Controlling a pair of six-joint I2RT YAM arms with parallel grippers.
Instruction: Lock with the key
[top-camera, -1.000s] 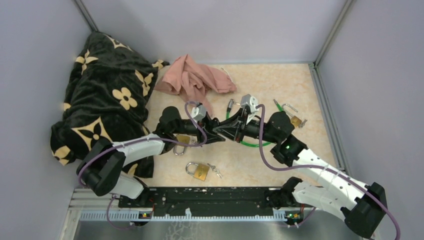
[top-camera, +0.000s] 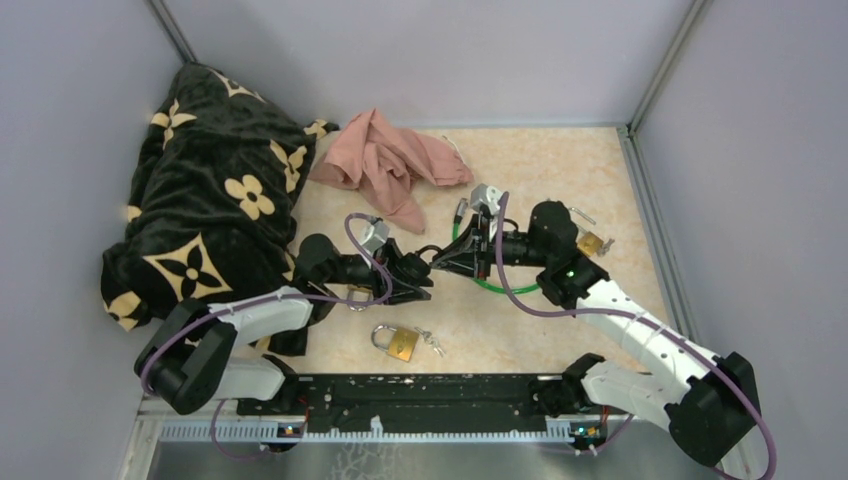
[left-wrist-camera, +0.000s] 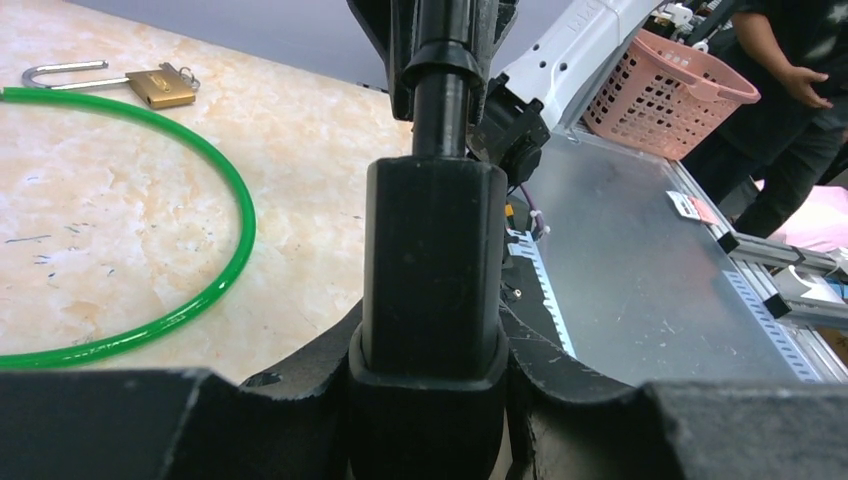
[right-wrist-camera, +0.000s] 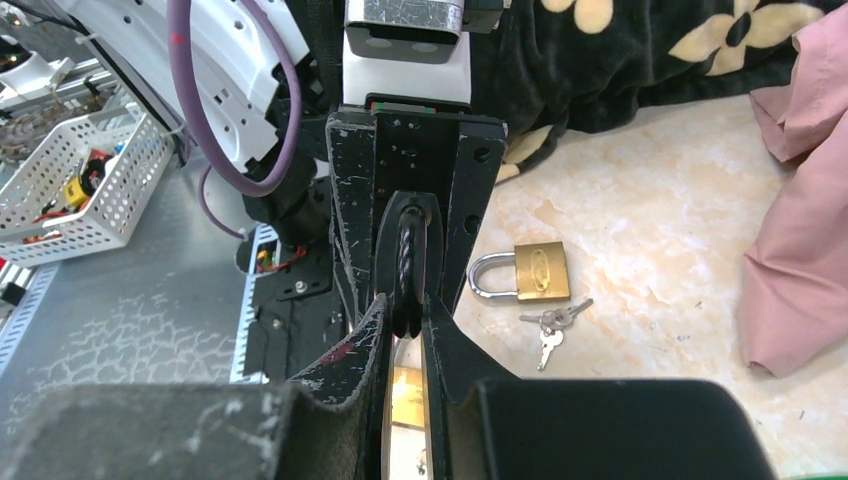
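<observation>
My left gripper (top-camera: 410, 275) has an upright black lock body (left-wrist-camera: 432, 265) between its open fingers, filling the middle of the left wrist view. My right gripper faces it from the right, shut on a dark cable shackle (right-wrist-camera: 406, 262), which runs toward the black body in the top view. A brass padlock (top-camera: 403, 343) with keys (top-camera: 431, 339) lies on the tabletop in front. Whether a key is in the black lock cannot be seen.
A patterned black cushion (top-camera: 200, 200) fills the left, a pink cloth (top-camera: 385, 160) the back. A green cable (left-wrist-camera: 230, 170) and another padlock (left-wrist-camera: 160, 88) lie at the right. Part of another padlock (top-camera: 358, 295) shows under the left arm.
Both grippers have shifted: the left one left and toward the front, the right arm a little toward the back. The dark loop between them shows more clearly.
</observation>
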